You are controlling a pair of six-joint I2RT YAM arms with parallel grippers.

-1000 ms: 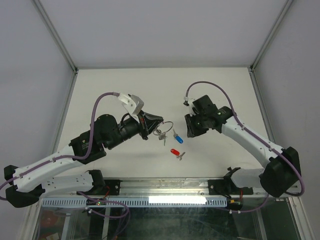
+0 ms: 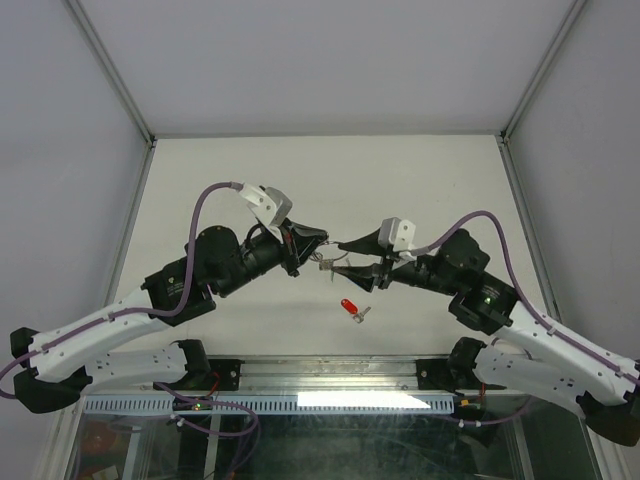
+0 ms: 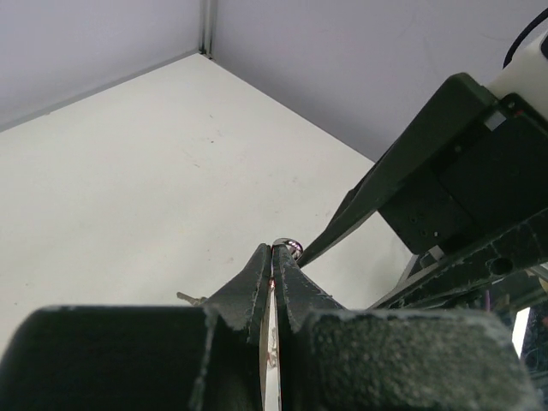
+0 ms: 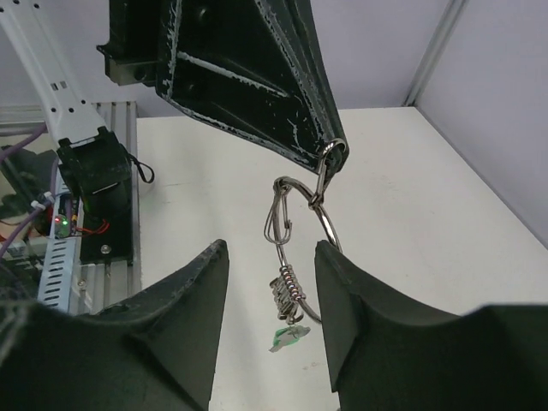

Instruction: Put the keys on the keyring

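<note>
My left gripper (image 2: 320, 238) is shut on a small loop of the metal keyring (image 4: 329, 227), which hangs from its fingertips. In the right wrist view a wire coil shows on the ring's lower part, with a bit of a green key (image 4: 288, 336) below it. My right gripper stands open, its two fingers either side of the ring's hanging part, apart from it as far as I can tell. Below, on the white table, lies a red key (image 2: 349, 306), its metal blade toward the lower right. The blue key is hidden under the right gripper in the top view.
The white table (image 2: 240, 170) is clear at the back and sides. Both grippers are close together above its middle, with little room between them. A metal rail (image 2: 325, 374) runs along the front edge.
The right gripper has swung round and moved left to the keyring, now covering the blue key's place. The left arm has hardly moved; the hanging ring has turned.
</note>
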